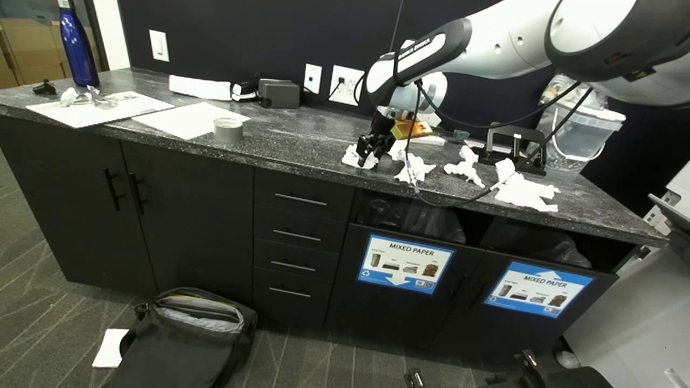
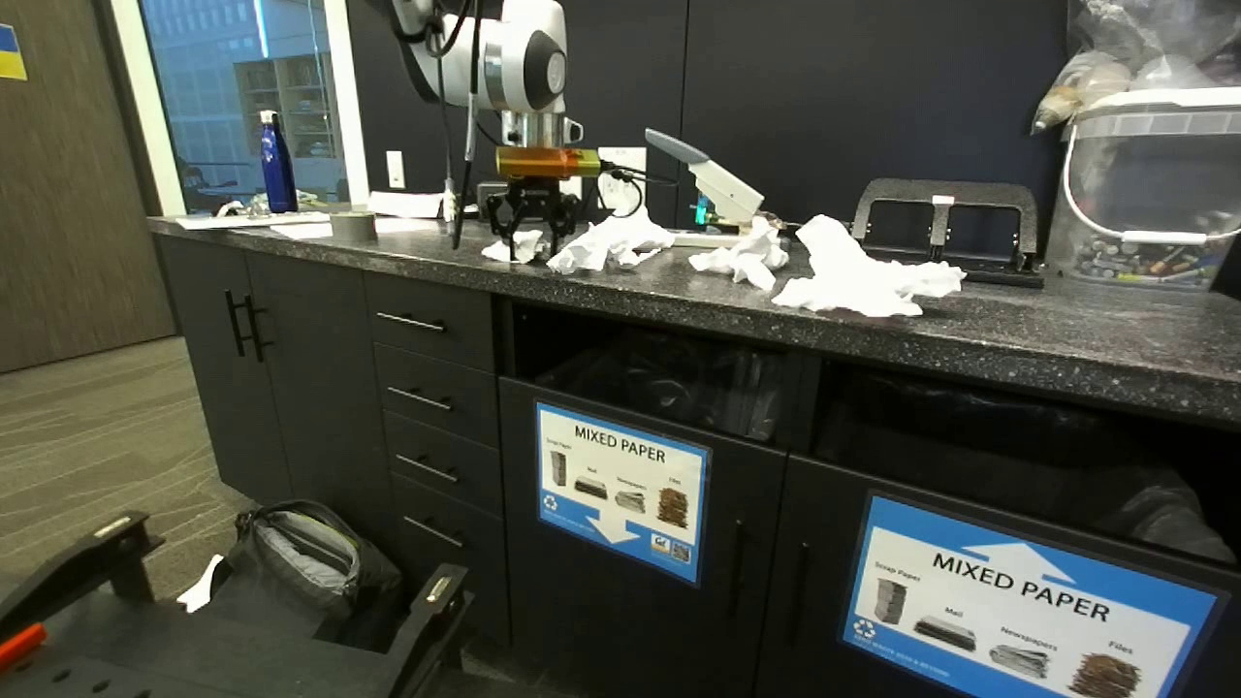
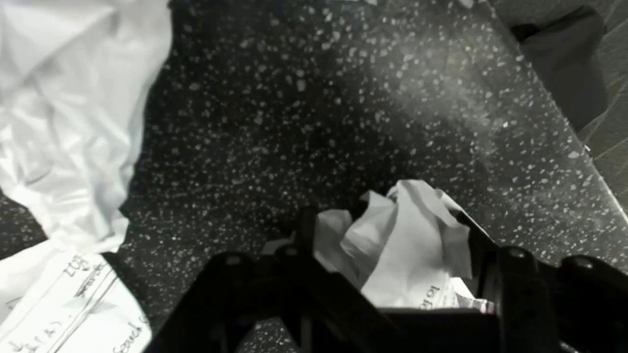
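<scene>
A crumpled white paper [image 3: 406,241] lies on the dark speckled counter, between the fingers of my gripper in the wrist view. The fingers stand part open, one finger on each side of it; whether both touch it I cannot tell. In exterior view 1 the gripper [image 1: 368,157] is down at counter level over this leftmost paper [image 1: 351,156] of the row. More crumpled papers lie to its right: one close by [image 1: 415,170], another farther on [image 1: 464,167], and a larger one [image 1: 525,191] near the right end.
Behind the papers stand a black hole punch [image 2: 948,221] and a clear bucket [image 2: 1146,198]. A tape roll [image 1: 227,130], flat sheets [image 1: 187,120] and a blue bottle [image 1: 77,48] are to the left. Below the counter's front edge are open-topped bins with mixed paper signs [image 1: 406,264].
</scene>
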